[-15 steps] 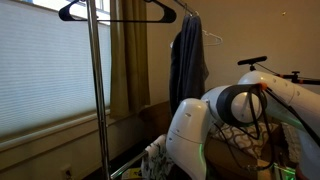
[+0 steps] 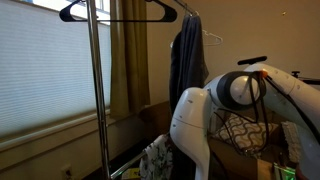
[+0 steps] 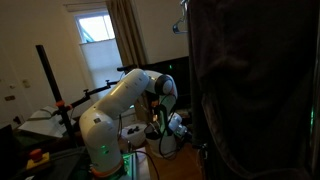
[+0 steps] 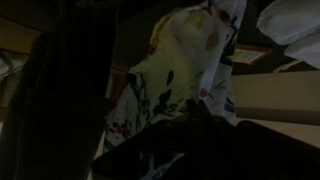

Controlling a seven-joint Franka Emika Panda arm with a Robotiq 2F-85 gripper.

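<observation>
A white cloth with a dark floral print (image 4: 165, 75) fills the middle of the wrist view. My dark gripper is shut at the bottom of that view, with the cloth gathered at its fingertips; the dim light blurs the exact grip. In exterior view 1 the floral cloth (image 2: 158, 157) shows low beside the white arm, and the gripper itself is out of sight there. A pale patch of cloth (image 3: 176, 124) appears beyond the arm in exterior view 2.
Dark trousers (image 2: 187, 62) hang from the metal rack (image 2: 99, 85), near an empty black hanger (image 2: 118, 14) and a white hanger (image 2: 211, 39). A large dark garment (image 3: 255, 90) blocks the right of exterior view 2. Behind stands a brown couch (image 2: 240, 160).
The forearm has moved slightly up in exterior view 1. The floral cloth still shows low beside the arm. The hanging trousers look unchanged.
</observation>
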